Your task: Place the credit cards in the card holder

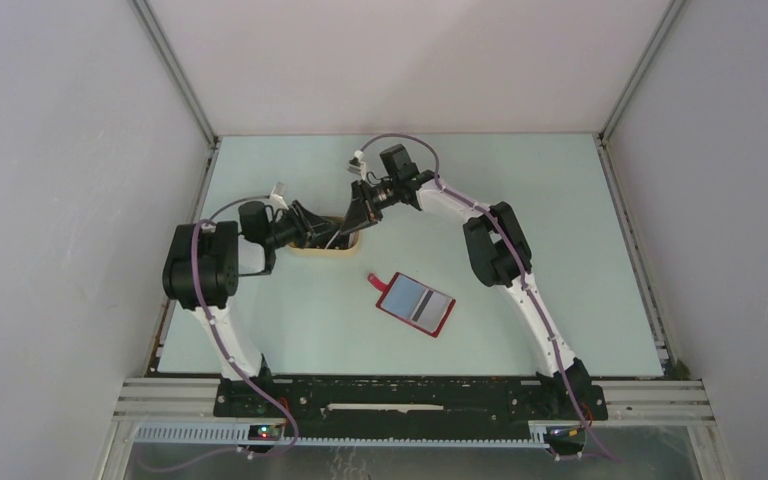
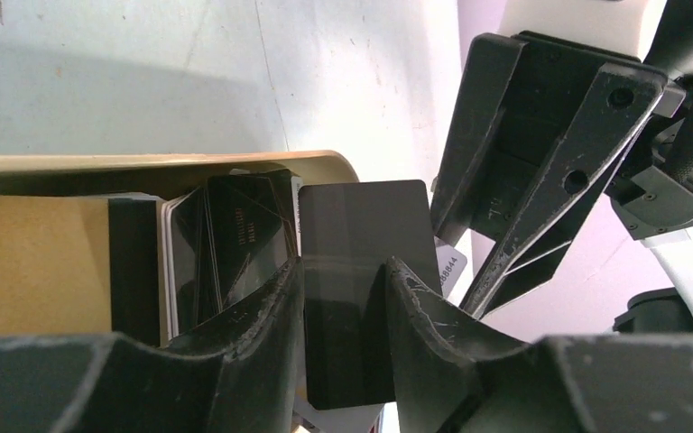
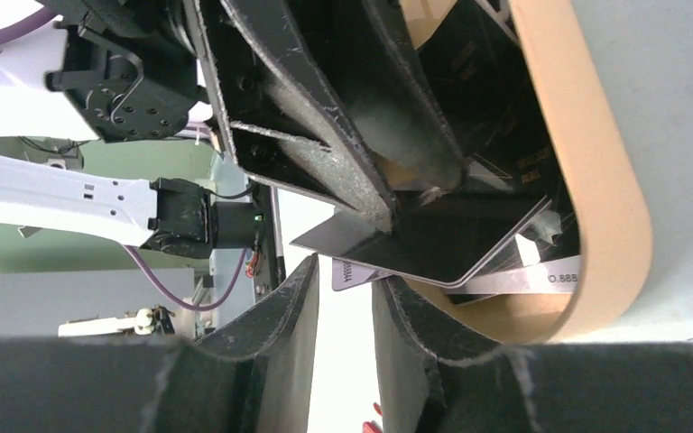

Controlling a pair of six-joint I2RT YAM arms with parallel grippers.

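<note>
A tan box (image 1: 322,250) full of dark cards lies at the left of the table. My left gripper is over it, a black card (image 2: 361,216) between or just beyond its fingertips; whether it grips that card I cannot tell. My right gripper (image 1: 352,222) is at the box's right end, close to the left one. In the right wrist view its fingertips (image 3: 388,302) are just below the edge of a tilted dark card and a pale card (image 3: 352,275); its hold is unclear. The red card holder (image 1: 415,304) lies open toward the front centre.
The right half of the table (image 1: 580,250) is clear, as is the space in front of the box. Both arms crowd the box's top.
</note>
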